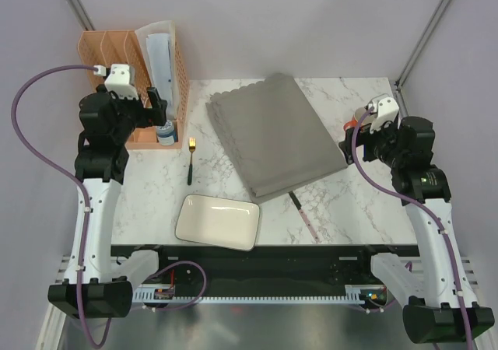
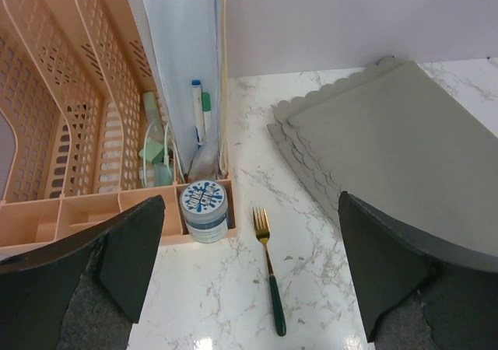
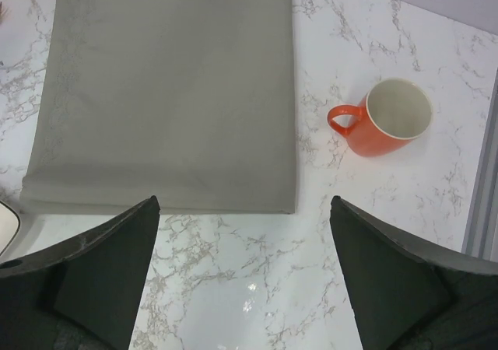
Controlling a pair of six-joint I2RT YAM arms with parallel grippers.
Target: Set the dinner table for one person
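Observation:
A grey cloth (image 1: 276,136) lies skewed across the middle of the table. To its left is a fork (image 1: 191,162) with a dark green handle and golden tines. The cream rectangular plate (image 1: 218,222) sits near the front edge, and a pink-handled knife (image 1: 303,216) lies right of it, beside the cloth's near edge. An orange mug (image 3: 379,130) stands upright right of the cloth, partly hidden by the right arm in the top view. My left gripper is open and empty above the table near the fork. Open as well, my right gripper hovers empty near the cloth's right corner.
At the back left stands an orange-tan rack (image 1: 117,50) with compartments, holding upright sheets, pens and a round lidded jar (image 2: 205,210). Bare marble tabletop (image 1: 366,210) shows at the front right. Walls rise behind the table and at both sides.

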